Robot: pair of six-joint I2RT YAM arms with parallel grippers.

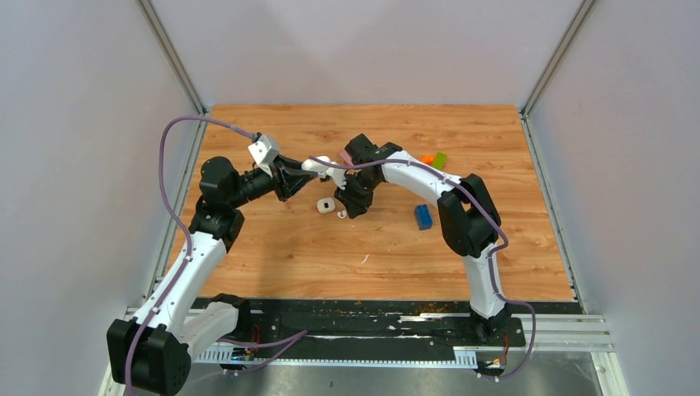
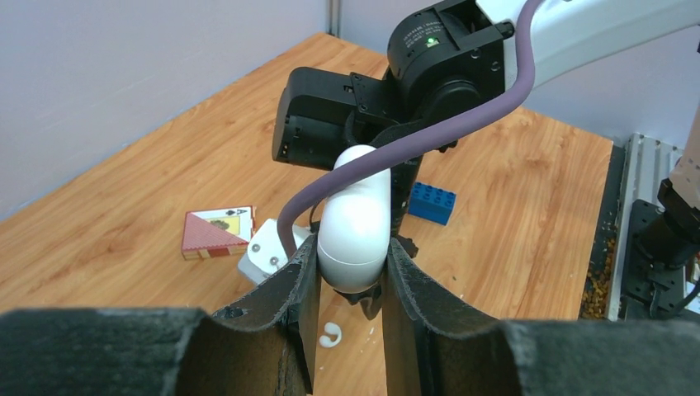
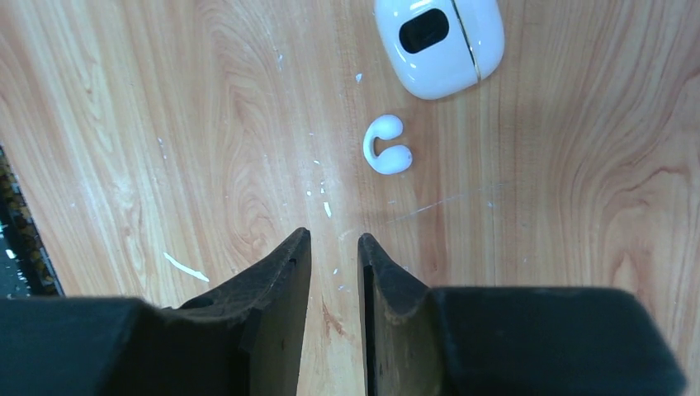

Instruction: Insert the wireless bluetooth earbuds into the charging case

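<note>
A smooth, white, rounded object (image 2: 355, 227) is pinched between the fingertips of my left gripper, raised above the table. A white box with a dark oval window, apparently the charging case (image 3: 442, 45), rests on the table below. Beside it lies a small white C-shaped earbud, also visible in the left wrist view (image 2: 330, 335). In the right wrist view my right gripper is part open over bare wood, nothing between its fingers, with the earbud beyond the tips. From above, it hangs just right of the earbud (image 1: 342, 214).
A pink card box (image 2: 219, 231) lies behind the right wrist. Farther right are a blue brick (image 1: 423, 217), an orange ring (image 1: 427, 159) and a green block (image 1: 440, 160). Purple cables loop over both arms. The front of the table is clear.
</note>
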